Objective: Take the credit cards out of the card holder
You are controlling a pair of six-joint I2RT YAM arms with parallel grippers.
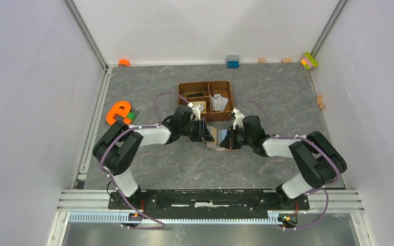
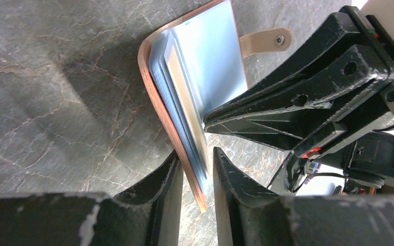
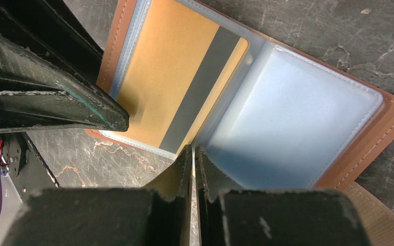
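The brown leather card holder [image 1: 217, 146] is held spread open above the table between both grippers. Its clear sleeves are pale. A gold card [image 3: 170, 61] with a dark stripe shows in one side; the sleeve [image 3: 297, 115] opposite looks pale blue. My left gripper straddles the holder's edge, its fingers apart with brown cover and sleeve layers between them. Beside the gold card's striped end, my right gripper is shut with a thin pale layer between its fingertips. Whether that layer is sleeve or card I cannot tell.
Behind the holder stands a brown divided basket [image 1: 220, 117] containing dark and pale flat items. Orange and green blocks [image 1: 118, 113] sit at the left. A blue-grey block [image 1: 233, 62] rests by the back wall. The front of the table is clear.
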